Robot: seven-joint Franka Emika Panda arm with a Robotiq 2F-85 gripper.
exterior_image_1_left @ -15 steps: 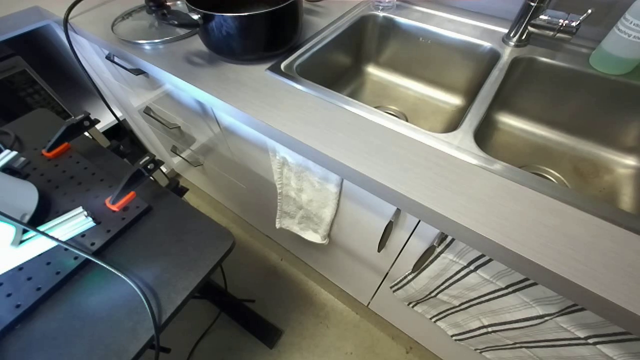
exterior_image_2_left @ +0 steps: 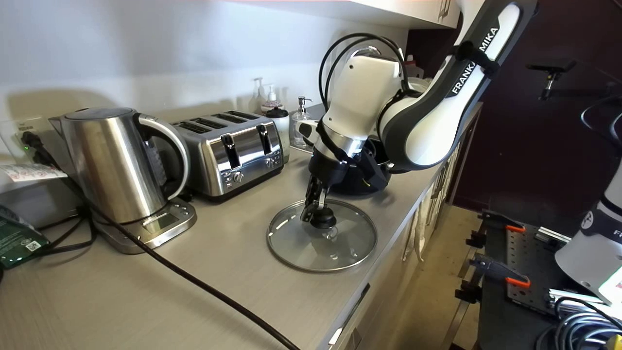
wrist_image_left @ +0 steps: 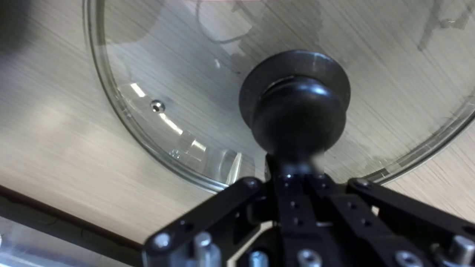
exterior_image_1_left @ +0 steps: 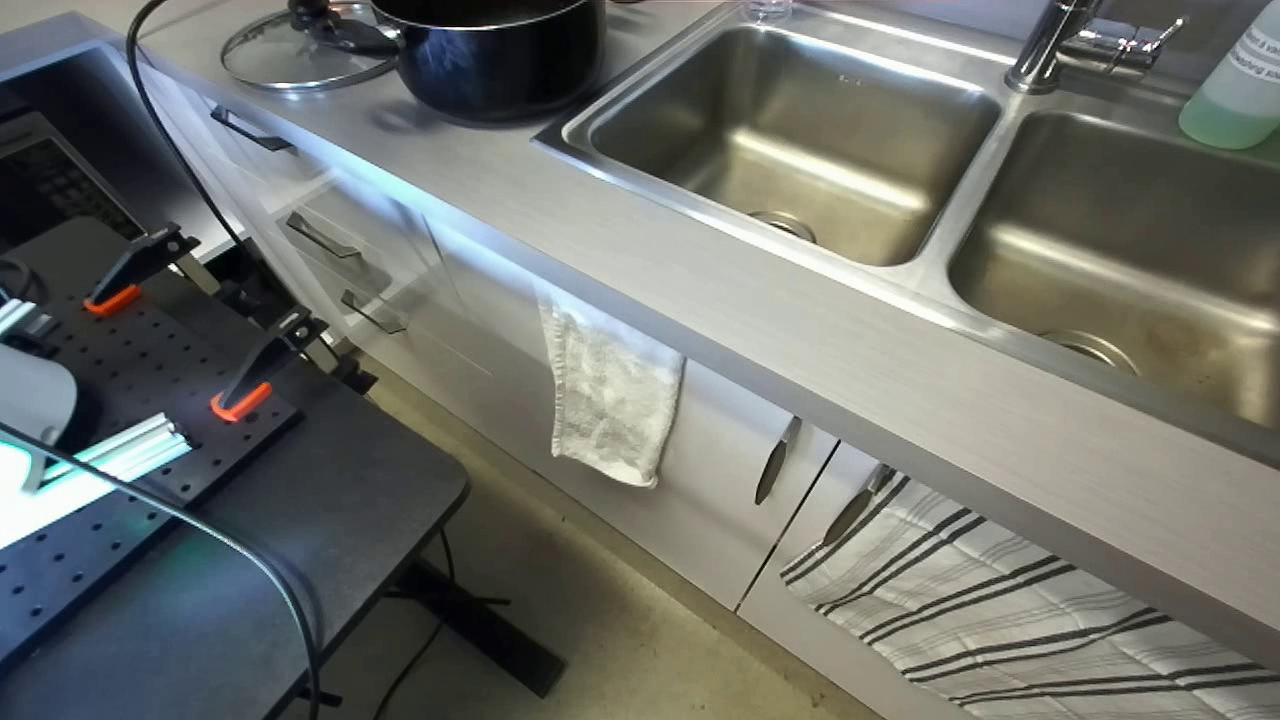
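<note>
A round glass lid [exterior_image_2_left: 300, 251] with a steel rim lies flat on the counter, its black knob [exterior_image_2_left: 324, 219] facing up. Down at the knob, my gripper [exterior_image_2_left: 310, 215] touches or nearly touches its side. In the wrist view the fingers of my gripper are together, shut, with nothing showing between them. The round knob [wrist_image_left: 300, 111] stands just beyond the fingertips, not between them. Whether they touch it is hard to tell. A black pot [exterior_image_1_left: 498, 54] stands on the counter beside the lid [exterior_image_1_left: 270, 60].
A toaster [exterior_image_2_left: 248, 160] and a kettle [exterior_image_2_left: 108, 169] stand along the wall. A black cable [exterior_image_2_left: 198, 283] crosses the counter. The counter's front edge runs close to the lid. A double sink [exterior_image_1_left: 780, 144] lies beyond the pot.
In exterior view 1 the lid appears shifted a tiny bit towards the counter's front left. The pot and everything else there look unchanged.
</note>
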